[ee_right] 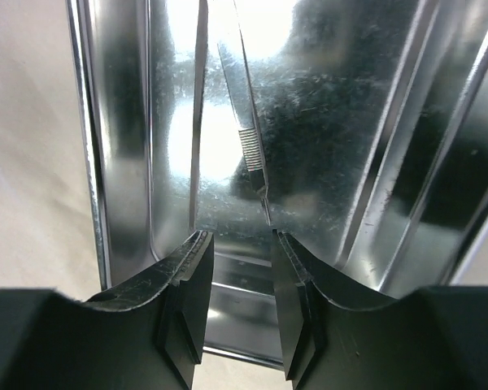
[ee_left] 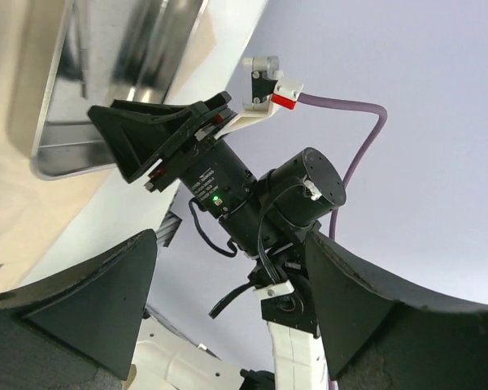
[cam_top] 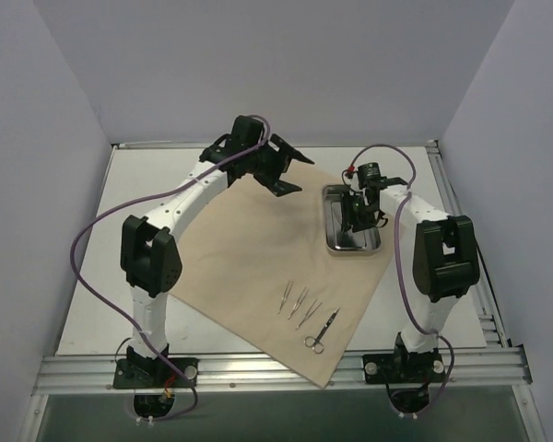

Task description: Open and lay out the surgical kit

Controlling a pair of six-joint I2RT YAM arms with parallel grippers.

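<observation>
The steel tray (cam_top: 334, 245) lies on the beige cloth (cam_top: 240, 267). In the right wrist view a slim metal instrument (ee_right: 251, 148) with a ridged grip lies inside it, and my right gripper hangs open over it, near one end of that instrument. My left gripper (cam_top: 285, 165) is open above the cloth, up and left of the tray, with nothing between its fingers. Several slim tweezer-like instruments (cam_top: 299, 302) and a pair of scissors (cam_top: 319, 336) lie laid out on the cloth below the tray.
Bare white table (cam_top: 111, 304) shows at the left and along the right side. The cloth's middle and left are clear beneath the left arm. Grey walls surround the table.
</observation>
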